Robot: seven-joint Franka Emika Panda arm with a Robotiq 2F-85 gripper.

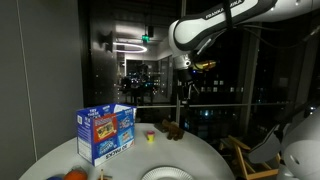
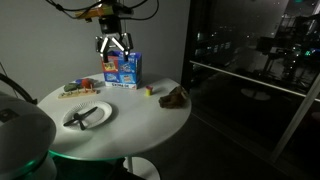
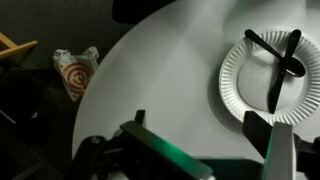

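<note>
My gripper is open and empty, held high above the round white table (image 2: 150,125). In exterior view 2 the gripper (image 2: 115,47) points downward in front of a blue and red box (image 2: 123,70). A white paper plate (image 3: 232,85) with dark cutlery (image 3: 277,80) on it lies on the table, on the right of the wrist view. Toward the table's far side stand a small yellow and red item (image 1: 150,136) and a brown crumpled object (image 1: 173,130).
Several colourful items, among them a red round one (image 1: 77,174), lie at the table's left. A patterned packet (image 3: 76,72) sits outside the table's edge in the wrist view. Wooden chair parts (image 1: 250,155) stand beyond the table. Between plate and brown object the tabletop is clear.
</note>
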